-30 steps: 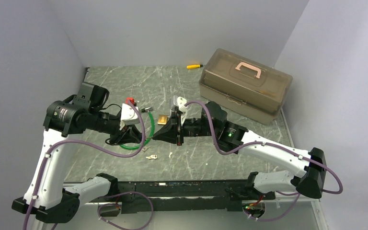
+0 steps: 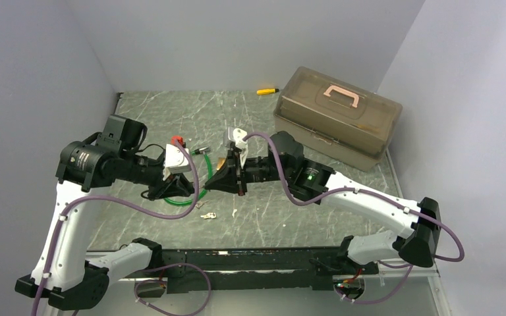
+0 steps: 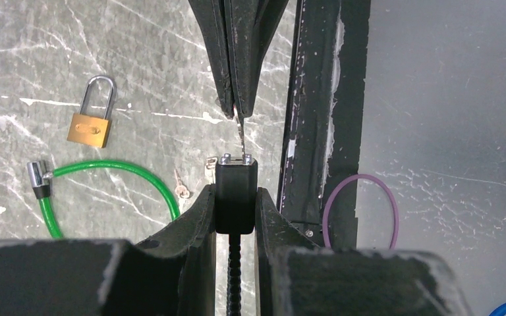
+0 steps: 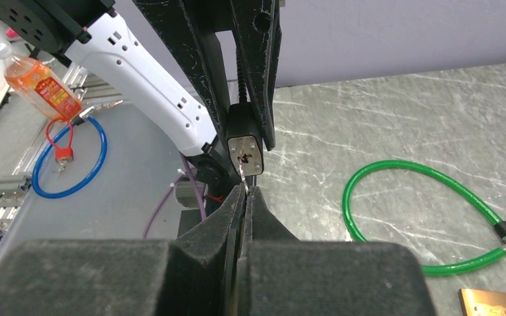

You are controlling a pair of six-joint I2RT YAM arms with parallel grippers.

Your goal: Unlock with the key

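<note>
A black lock body (image 3: 236, 197) with a metal keyhole face sits between the fingers of my left gripper, which is shut on it; a dark cable trails behind. Facing it in the left wrist view, my right gripper is shut on a thin silver key (image 3: 241, 136). In the right wrist view the key (image 4: 242, 174) reaches up to the lock's face (image 4: 246, 155), its tip close to the keyhole and seemingly a bit to the left. Whether it enters the slot I cannot tell. From above, the left gripper (image 2: 188, 187) and right gripper (image 2: 208, 185) nearly meet.
Below on the marble table lie a brass padlock (image 3: 89, 130), a green cable lock (image 3: 115, 164) and loose keys (image 2: 208, 215). A brown toolbox (image 2: 329, 145) stands at the back right, near a yellow-handled tool (image 2: 265, 91). The table's right front is mostly clear.
Both arms have shifted slightly to the left in the top view, the right one a little more. The right arm now covers most of the brass padlock. Both grippers keep their hold.
</note>
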